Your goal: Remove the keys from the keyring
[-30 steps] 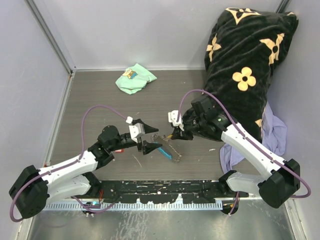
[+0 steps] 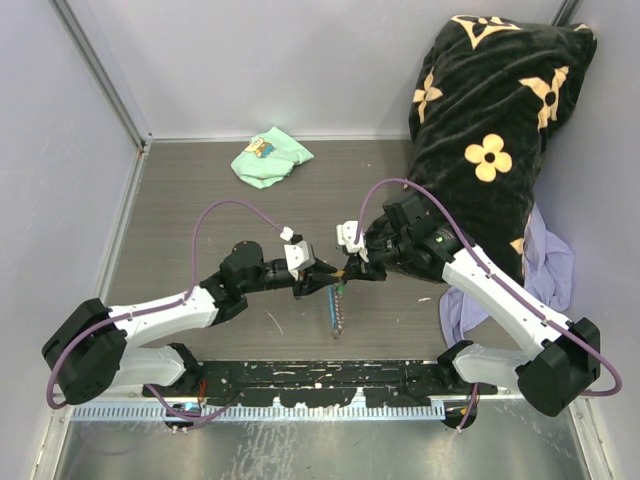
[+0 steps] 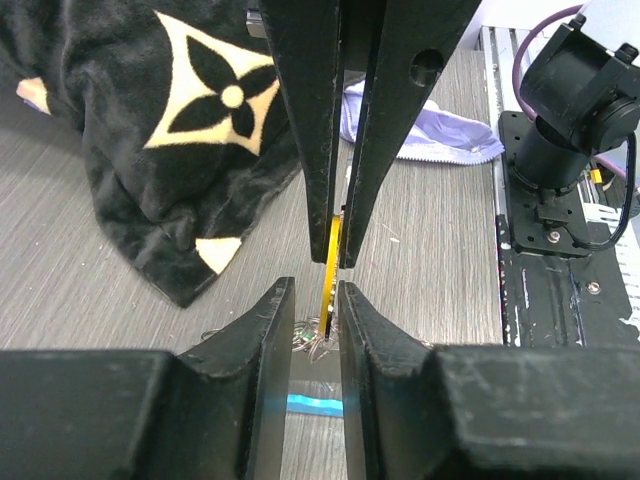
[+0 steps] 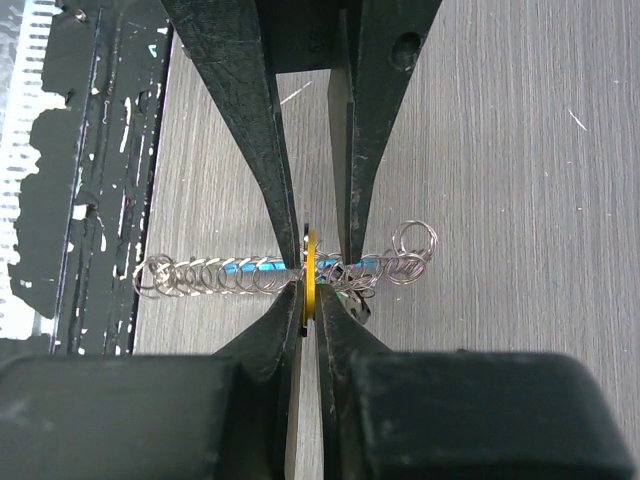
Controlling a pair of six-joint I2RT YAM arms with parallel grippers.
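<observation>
My two grippers meet at the centre of the top view, left (image 2: pixel 325 275) and right (image 2: pixel 350 270). A yellow key (image 3: pixel 332 250) is held by my right gripper, and my left gripper's fingertips (image 3: pixel 267 310) are closed in around its lower end. In the right wrist view the yellow key (image 4: pixel 310 270) stands edge-on between both sets of fingers. A coiled wire keyring (image 4: pixel 205 275) with a blue strip (image 4: pixel 245 267) hangs below it. Whether the left fingers grip the key cannot be told.
A black patterned cushion (image 2: pixel 490 100) and lilac cloth (image 2: pixel 545 260) lie on the right. A green cloth (image 2: pixel 270 165) is at the back left. The left part of the table is mostly clear.
My left gripper has moved right to the key and brought its fingers closer together. The hanging keyring has swung to nearly vertical in the top view. The right arm has stayed still.
</observation>
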